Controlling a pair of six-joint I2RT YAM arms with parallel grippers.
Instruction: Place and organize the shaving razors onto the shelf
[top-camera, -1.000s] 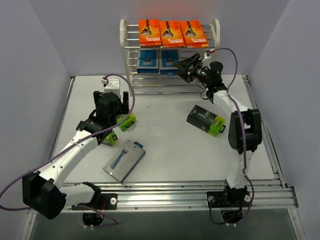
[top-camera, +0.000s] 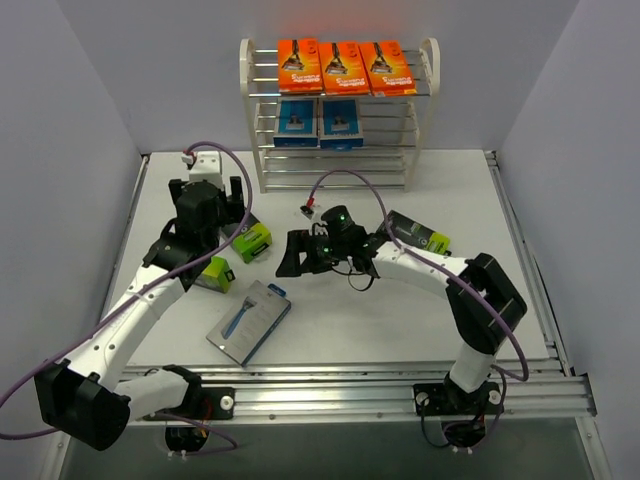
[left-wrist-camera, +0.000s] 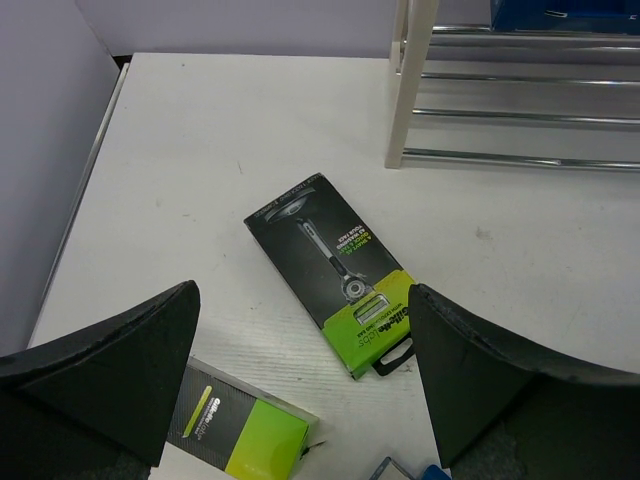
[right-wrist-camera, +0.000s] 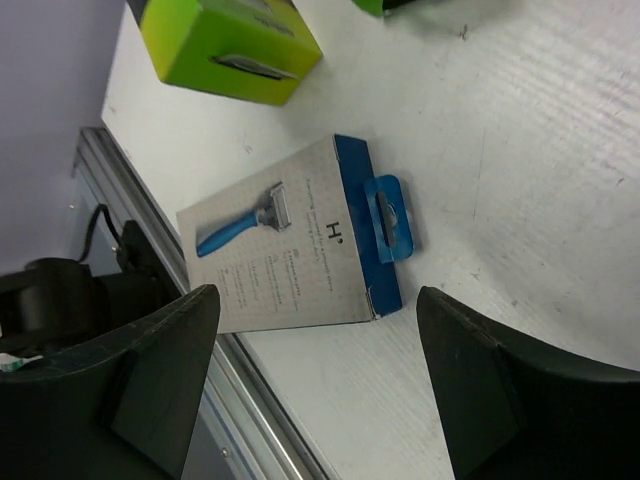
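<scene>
My left gripper (top-camera: 206, 188) is open above two black-and-green razor boxes: one (left-wrist-camera: 330, 270) lying angled, one (left-wrist-camera: 240, 425) nearer and partly hidden by a finger. My right gripper (top-camera: 293, 250) is open, above and right of the grey razor box (top-camera: 248, 322) with blue tab, which lies flat at the front left. Another black-and-green box (top-camera: 430, 236) lies at right, partly behind the right arm. On the white rack (top-camera: 250, 110), three orange boxes (top-camera: 343, 68) fill the upper tier and two blue boxes (top-camera: 340, 124) stand on the middle tier.
The middle tier's right end and the bottom tier are bare. The table's front centre is clear. Walls border both sides, and a metal rail (top-camera: 320, 372) runs along the front edge.
My right gripper has swung from the rack's middle tier down and left toward the grey box. My left gripper has shifted slightly left and toward the back.
</scene>
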